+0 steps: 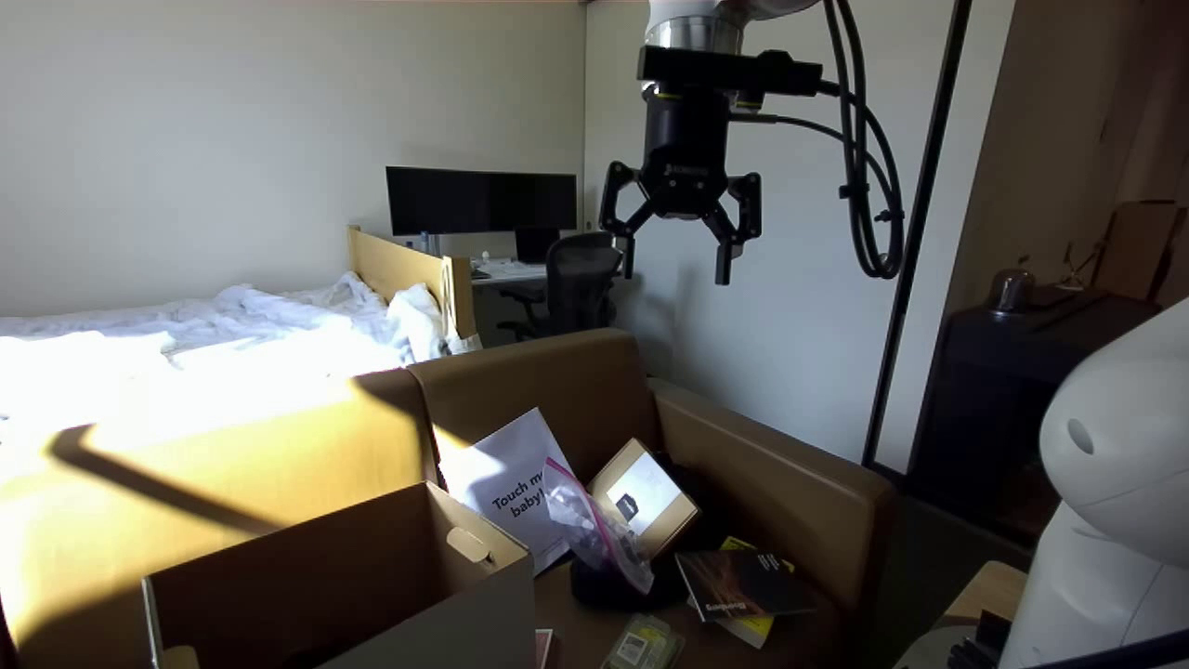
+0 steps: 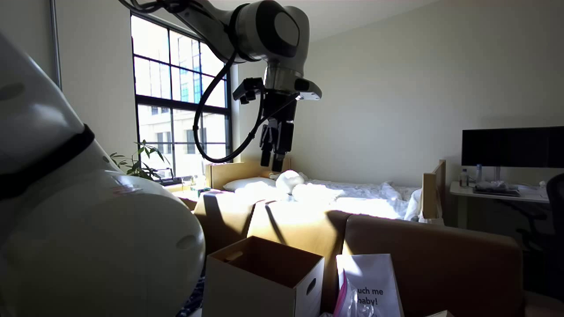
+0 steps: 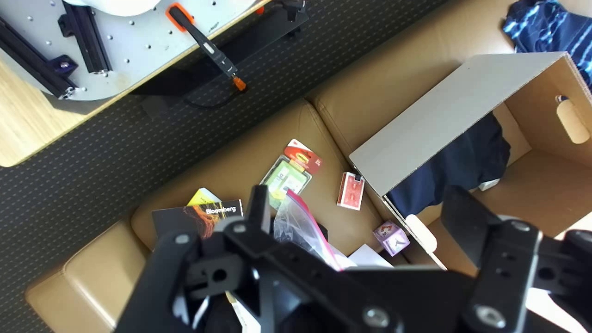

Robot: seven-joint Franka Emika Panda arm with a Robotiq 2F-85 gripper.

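High above the brown couch hangs my gripper [image 1: 675, 271], its fingers spread wide and nothing between them. In the wrist view the couch seat holds a clear plastic bag [image 3: 299, 225] with a pink zip, a green clear-cased pack [image 3: 286, 180], a red card [image 3: 303, 155], a red card box [image 3: 350, 191] and a small purple cube [image 3: 391, 237]. A dark Bloomberg booklet [image 3: 186, 218] lies over something yellow. A large open cardboard box [image 3: 460, 111] stands beside them with dark cloth [image 3: 455, 161] inside. Part of the bag is hidden behind the gripper.
A white sign [image 1: 507, 479] and a small carton [image 1: 646, 496] lean near the couch back. The couch arm [image 1: 769, 468] rises at one side. A table edge [image 3: 127, 91] borders the floor gap. Around the raised gripper the air is clear.
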